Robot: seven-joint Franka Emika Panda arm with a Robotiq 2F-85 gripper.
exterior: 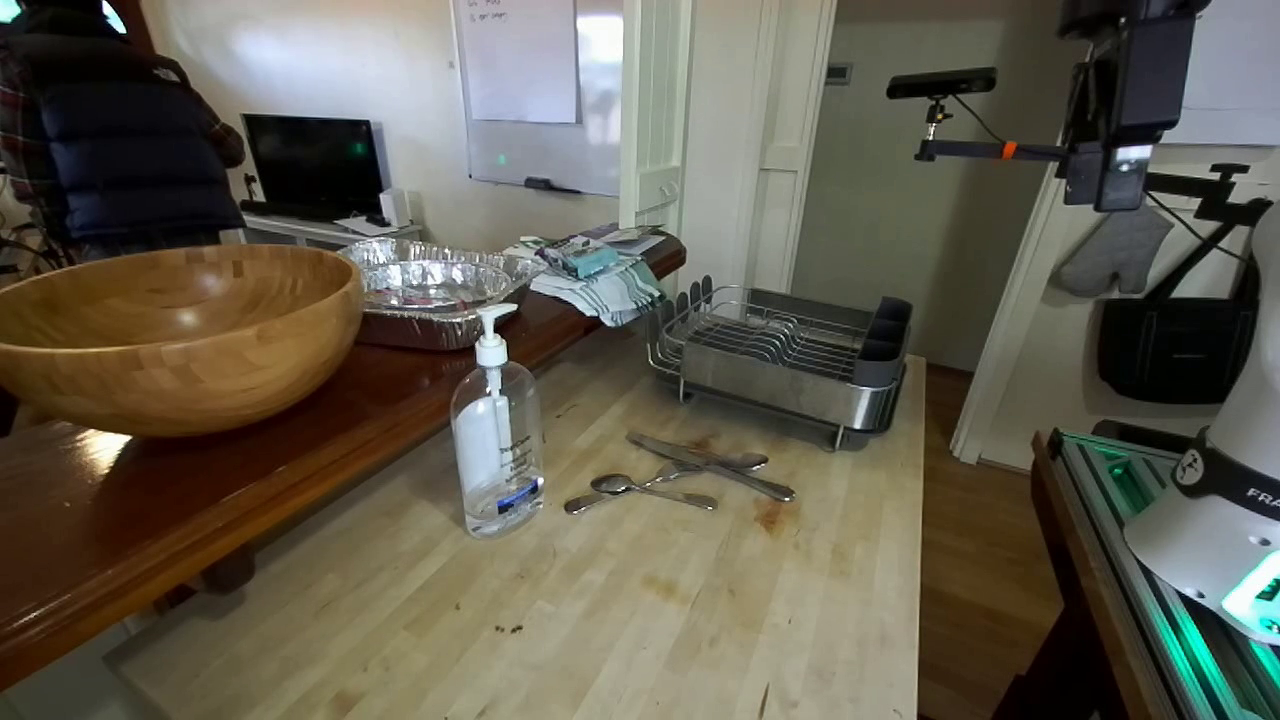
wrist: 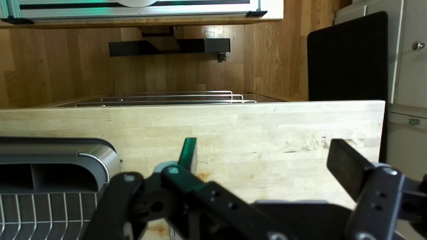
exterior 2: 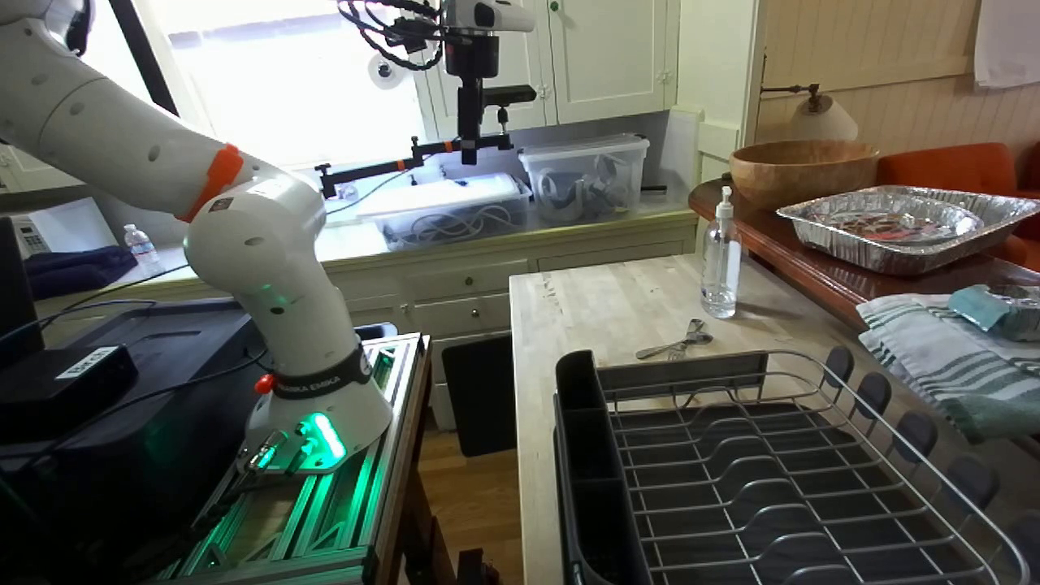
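Note:
My gripper stands wide open in the wrist view, with only bare tabletop visible between its fingers. It hangs high, well above the table's level, in exterior view 1 (exterior: 1122, 180) and exterior view 2 (exterior 2: 470, 146). Several pieces of silver cutlery lie crossed in a loose pile on the wooden table; a knife (exterior: 710, 466) and a spoon (exterior: 614, 484) can be made out. Behind them sits a grey dish rack (exterior: 780, 366), empty of dishes, with dark utensil cups (exterior 2: 590, 468) along one side. A clear pump bottle (exterior: 498, 444) stands upright beside the cutlery.
On the raised brown counter (exterior: 300, 444) are a big wooden bowl (exterior: 180, 360), foil trays (exterior 2: 907, 258) and a striped towel (exterior 2: 936, 356). Much of the table's near half (exterior: 624, 612) is clear. A floor gap separates the table from my base. Someone stands far left.

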